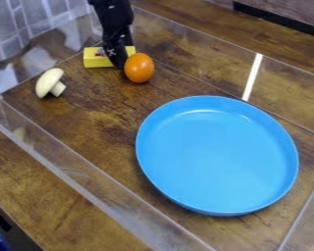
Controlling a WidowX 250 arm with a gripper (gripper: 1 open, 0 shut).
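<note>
My dark gripper (118,51) reaches down from the top of the camera view onto a yellow block (94,59); whether its fingers are open or shut is hard to make out. An orange ball-shaped object (138,69) stands just right of the block, close beside the gripper. A pale mushroom-like object (51,84) lies to the left, a little nearer.
A large blue plate (216,154) fills the lower right of the wooden surface. The middle left of the wood is clear. A clear wall or rim runs along the left side.
</note>
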